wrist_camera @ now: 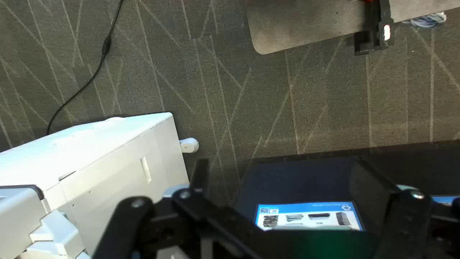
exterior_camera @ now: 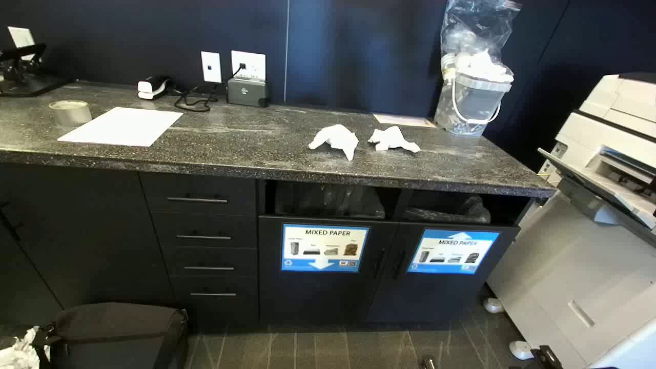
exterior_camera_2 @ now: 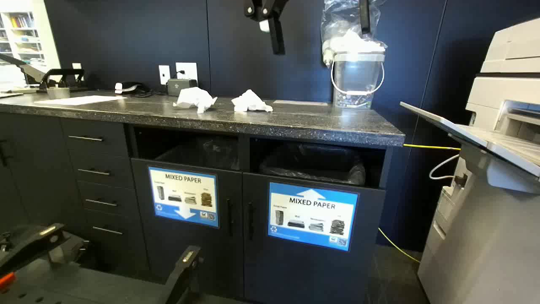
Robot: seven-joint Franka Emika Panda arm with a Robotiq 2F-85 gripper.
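Observation:
Two crumpled white papers lie apart on the dark speckled counter [exterior_camera: 246, 135]: the left crumpled paper [exterior_camera: 335, 139] and the right crumpled paper [exterior_camera: 393, 139]. In exterior view 2 my gripper [exterior_camera_2: 322, 43] hangs in from the top edge, its fingers spread wide, higher in the picture than both papers. The wrist view shows the same gripper open, with nothing held; beyond it are the carpet and a cabinet door. Neither paper appears in the wrist view, and exterior view 1 does not show the gripper.
A clear bucket [exterior_camera_2: 357, 73] with a plastic bag stands at the counter's right end. Beneath the counter are two open bin slots above mixed paper signs [exterior_camera_2: 314, 215]. A white printer [exterior_camera: 590, 246] stands right. A flat white sheet [exterior_camera: 123, 126] and tape roll [exterior_camera: 70, 113] lie left.

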